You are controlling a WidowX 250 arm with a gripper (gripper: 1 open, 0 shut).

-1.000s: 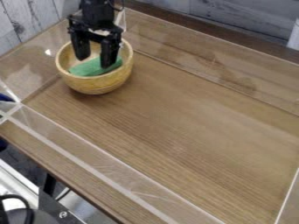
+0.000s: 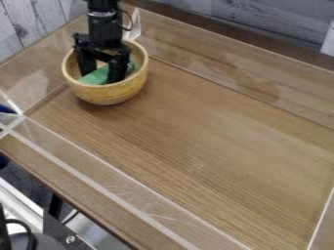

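Note:
A light wooden bowl (image 2: 107, 92) sits toward the upper left of the table. A green object (image 2: 100, 75) lies inside it. The black gripper (image 2: 102, 61) reaches down from the top into the bowl, over the green object, which it partly hides. Its fingers look apart, one at each side; whether they touch the green object is too small to tell.
The wooden table (image 2: 209, 156) is clear to the right and front. A white object stands at the right back edge. Dark and blue items lie off the table's left edge at the lower left.
The gripper has moved slightly left and down into the bowl. The bowl has stayed in place.

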